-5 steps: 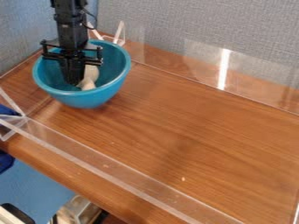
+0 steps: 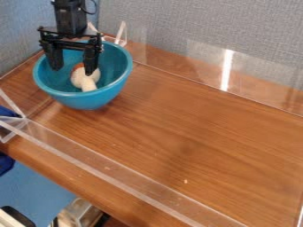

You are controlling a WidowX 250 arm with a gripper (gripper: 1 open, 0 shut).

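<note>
A teal bowl (image 2: 95,97) sits at the back left of the wooden table. Inside it lies a pale cream object with some orange at its top (image 2: 85,80). My black gripper (image 2: 73,64) is open over the bowl, fingers spread to either side at about rim height, above the pale object and apart from it as far as shows.
The table (image 2: 201,142) is clear to the right. Clear plastic walls (image 2: 213,69) edge it at back and front. A dark blue object (image 2: 5,120) is at the far left edge, partly out of view.
My gripper has risen from down inside the bowl to near rim level, uncovering more of the pale object, which stays in the bowl.
</note>
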